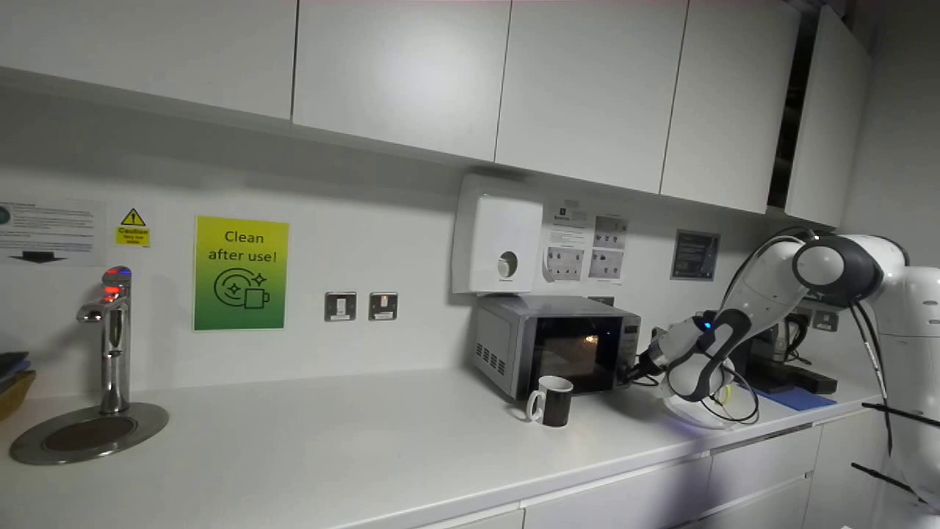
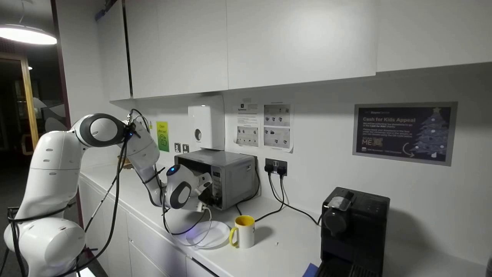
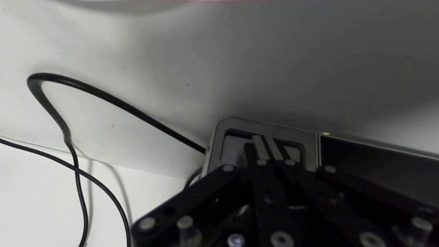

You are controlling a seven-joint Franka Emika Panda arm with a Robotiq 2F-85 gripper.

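Note:
The grey microwave (image 1: 564, 306) stands against the wall with its door shut and a warm light glowing behind the dark glass. My gripper (image 1: 629, 374) is at the lower part of its control panel, right of the door. In the wrist view, the two fingertips of my gripper lie side by side, shut, with nothing visible between them. They overlap a framed button (image 3: 234, 149) at the panel's end; whether they press it I cannot tell. My gripper (image 2: 212, 197) is partly hidden by the arm in the second exterior view.
A black-and-white mug (image 1: 556, 407) stands before the microwave. Near the arm are a white plate (image 2: 216, 236) and a yellow-and-white mug (image 2: 245, 231). Black cables (image 3: 103, 94) run beside the microwave; a coffee machine (image 2: 357, 226) stands farther right. The counter (image 1: 335, 441) is clear to the left.

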